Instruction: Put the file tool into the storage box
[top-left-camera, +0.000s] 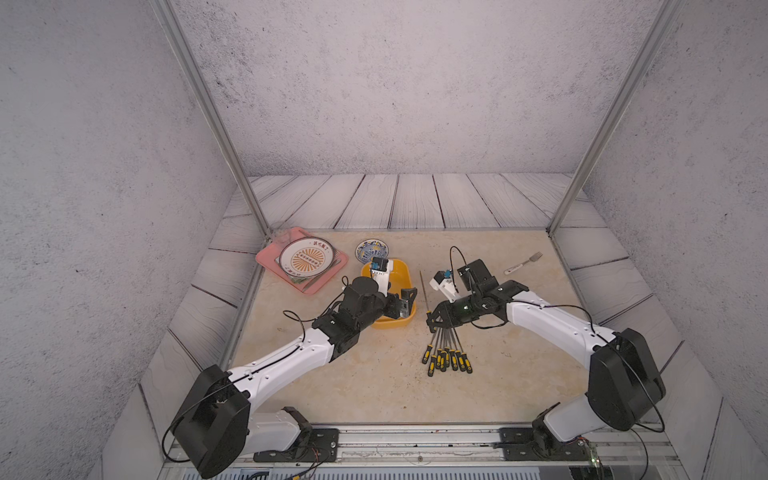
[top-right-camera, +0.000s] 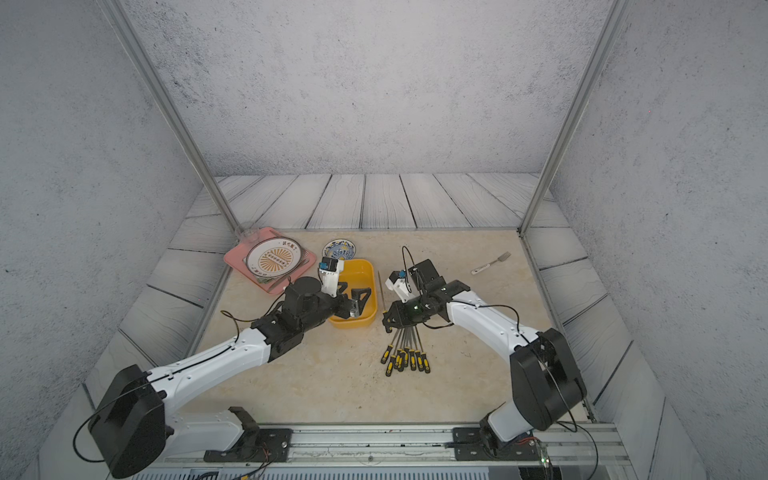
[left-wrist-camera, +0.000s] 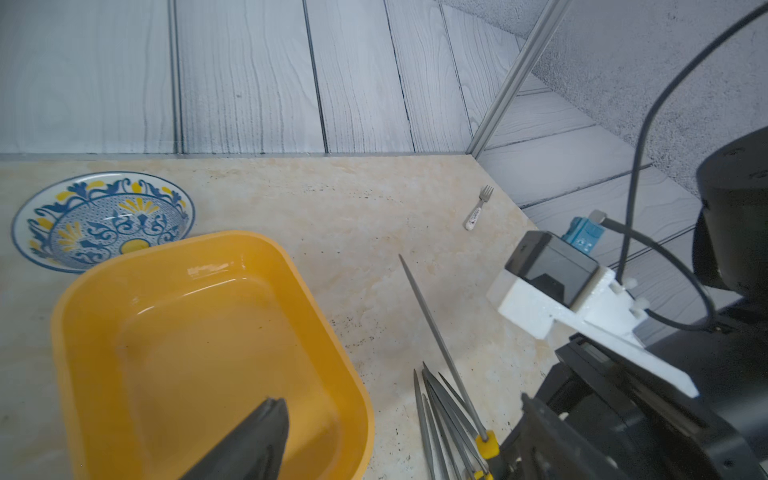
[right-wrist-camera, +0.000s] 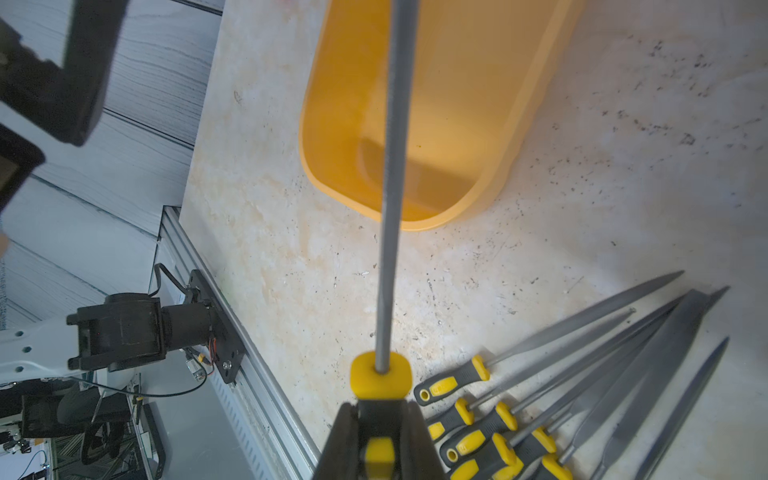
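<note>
A file with a black-and-yellow handle and a long thin grey shaft (right-wrist-camera: 393, 192) is raised above the table. My right gripper has its fingers against both sides of the handle, and the shaft points away toward the back. To its left stands the yellow storage box (left-wrist-camera: 208, 360), whose visible floor is bare. My left gripper (top-left-camera: 408, 300) is over the box's right side, its fingers (left-wrist-camera: 248, 444) spread wide and empty. It is close to the file but apart from it.
Several more files (right-wrist-camera: 608, 384) lie bunched on the table below the right gripper. Behind the box is a blue-patterned dish (left-wrist-camera: 108, 220). A pink tray (top-left-camera: 340, 264) with a plate sits back left, a fork (top-left-camera: 524, 262) back right. The table's front is clear.
</note>
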